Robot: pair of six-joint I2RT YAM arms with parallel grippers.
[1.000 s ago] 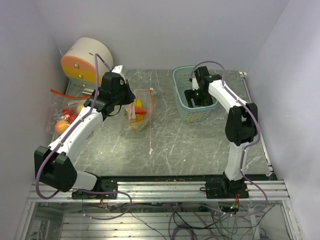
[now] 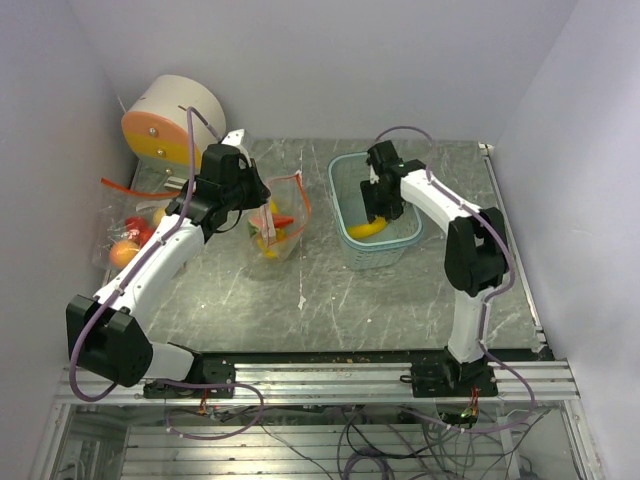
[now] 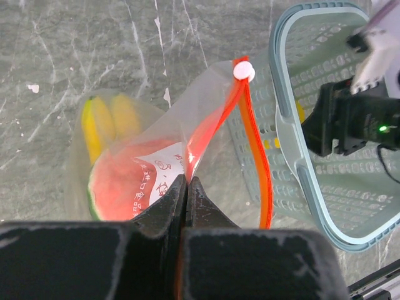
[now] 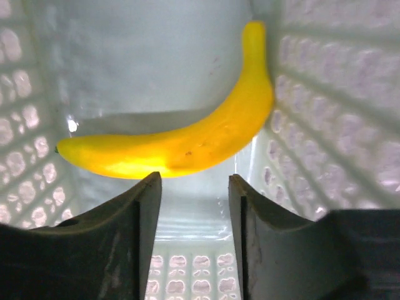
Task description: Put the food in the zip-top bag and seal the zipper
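Observation:
A clear zip bag [image 3: 206, 103] with an orange zipper edge stands at mid-table, its mouth spread. Yellow food [image 3: 105, 125] and a red melon-like piece [image 3: 122, 181] lie inside it. My left gripper is shut on the bag's rim. In the blue-green basket [image 2: 372, 258] to the right, a banana [image 4: 181, 147] rests on the floor of the basket. My right gripper is down inside the basket, its fingers apart with nothing between them; the banana lies just beyond the fingertips.
Another bag with red and orange produce [image 2: 130, 240] sits at the far left. A white and orange rounded box [image 2: 172, 120] stands behind it. The front middle of the table is bare.
The basket and right gripper shifted left over the last second, the basket also slightly toward the front. My right gripper closed its fingers down in the basket but didn't catch the banana. The gripper has since moved left and slightly down, exposing the banana. The left arm looks nearly still.

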